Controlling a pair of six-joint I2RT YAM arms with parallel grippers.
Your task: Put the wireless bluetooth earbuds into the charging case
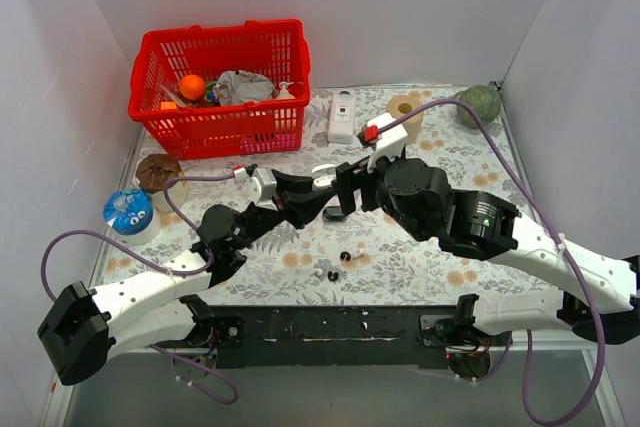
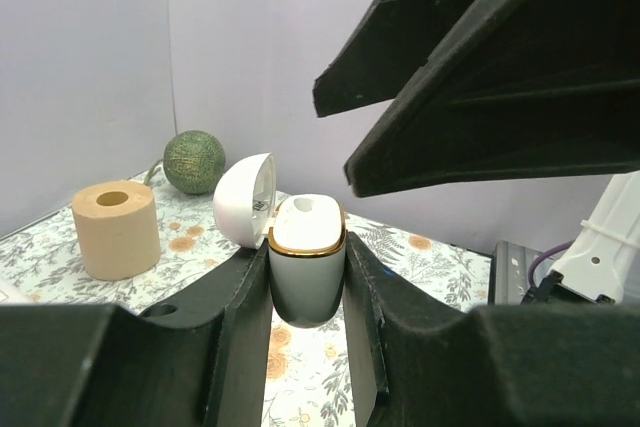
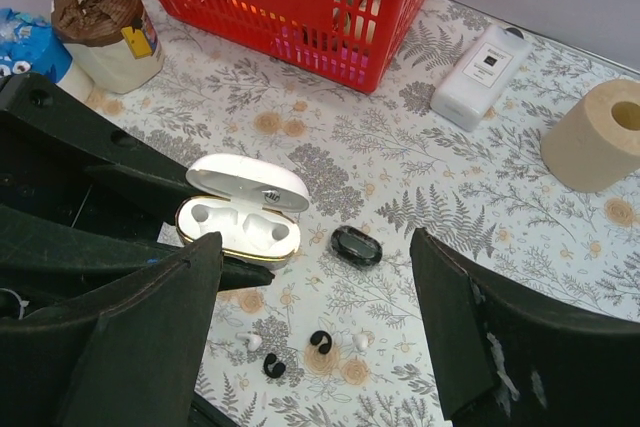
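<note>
The white charging case (image 2: pixel 308 247) is gripped upright between my left gripper's fingers, its lid raised. From the right wrist view, both wells inside the open case (image 3: pixel 240 227) look empty. My left gripper (image 1: pixel 318 192) holds it above the middle of the table. Close by, my right gripper is open with nothing between its fingers. On the table below lie two black earbuds (image 3: pixel 321 341) and two white earbuds (image 3: pixel 252 341). A black case (image 3: pixel 356 246) rests shut behind them.
A red basket (image 1: pixel 218 127) stands at the back left. Toward the back are a white box (image 1: pixel 342 117), a tan roll (image 1: pixel 403 119) and a green ball (image 1: pixel 480 104). Lidded jars (image 1: pixel 131 215) line the left edge. The front right of the table is clear.
</note>
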